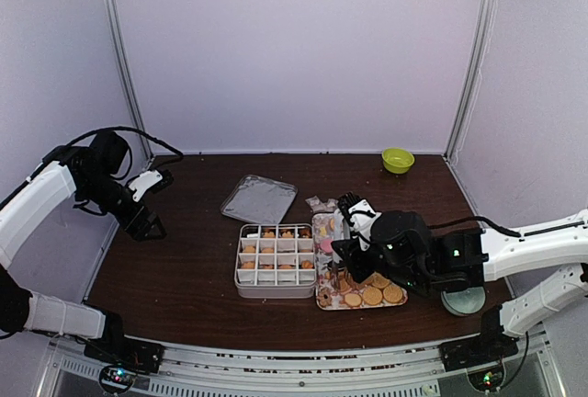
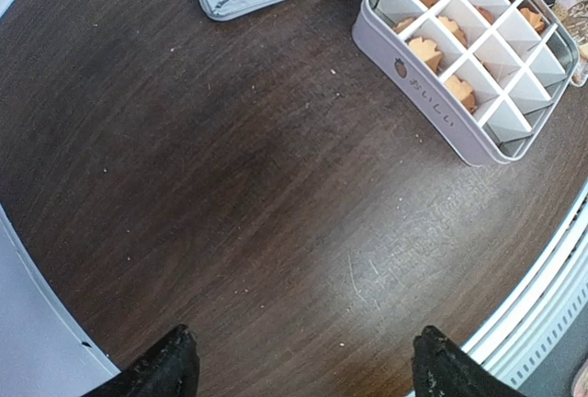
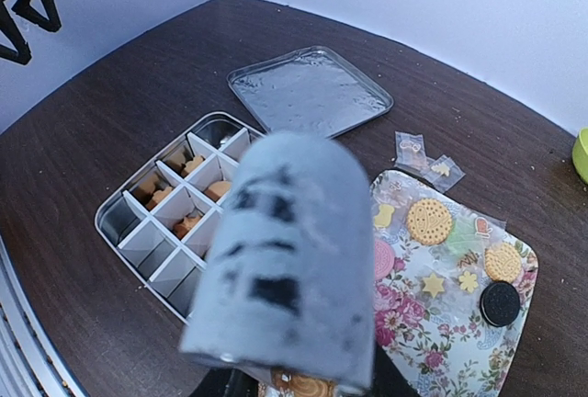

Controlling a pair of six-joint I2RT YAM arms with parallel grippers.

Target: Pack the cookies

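Note:
The divided tin (image 1: 276,289) stands mid-table, small flower-shaped cookies (image 2: 425,51) in several cells and other cells empty. To its right lies the floral tray (image 1: 354,308), with round cookies (image 1: 371,296), a dark cookie (image 3: 500,303) and star shapes (image 3: 433,284). Over the tray's left part, my right gripper (image 1: 344,252) is shut on a pale grey utensil (image 3: 285,232), whose upper end looms blurred in the right wrist view and hides part of the tin. What its lower end touches cannot be made out. At the far left, my left gripper hangs open and empty above bare wood.
The tin's flat lid (image 1: 259,200) lies behind it. Small clear packets (image 3: 427,160) rest behind the tray. A green bowl (image 1: 398,160) stands back right, a pale bowl (image 1: 464,301) front right beneath the right arm. The table's left side is clear.

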